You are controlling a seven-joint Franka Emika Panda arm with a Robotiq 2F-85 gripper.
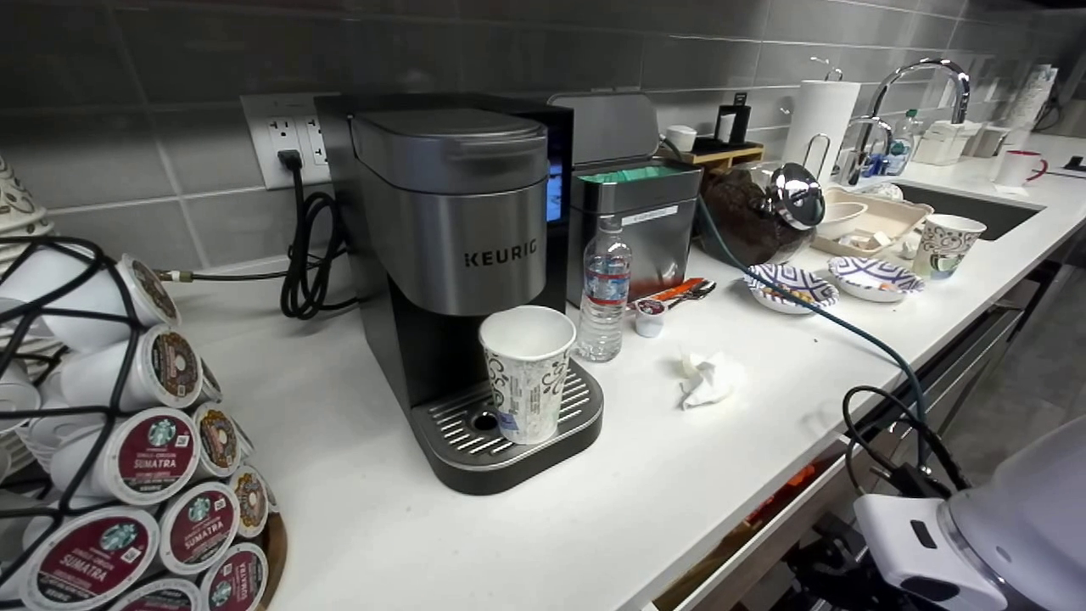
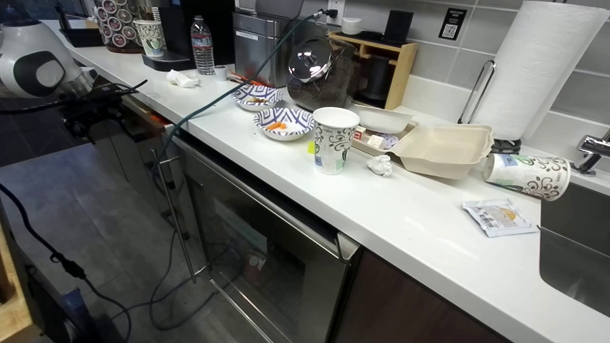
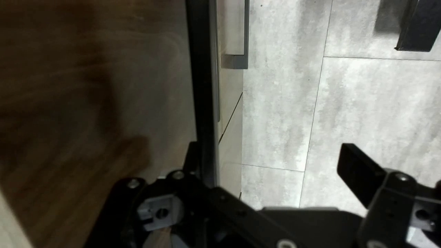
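Observation:
A drawer [image 1: 758, 555] under the counter's front edge stands part open, with something orange [image 1: 799, 477] showing inside. My gripper is at the drawer front, its fingers wide apart. In the wrist view, the dark upper edge [image 3: 202, 82] of the drawer front runs beside the left finger [image 3: 191, 159]; whether they touch, I cannot tell. The right finger [image 3: 355, 171] is out over the grey floor [image 3: 281, 103]. Left of the edge lies a brown wood surface [image 3: 82, 103]. Exterior view 2 shows the dark gripper [image 2: 94, 117] low beside the counter, its fingertips unclear.
On the counter [image 1: 601, 509] are a Keurig machine [image 1: 458, 214] with a paper cup [image 1: 529, 377], a water bottle [image 1: 606, 290], a crumpled napkin [image 1: 709, 378] and patterned bowls [image 2: 284, 123]. A green cable [image 1: 845, 324] hangs over the edge near the arm.

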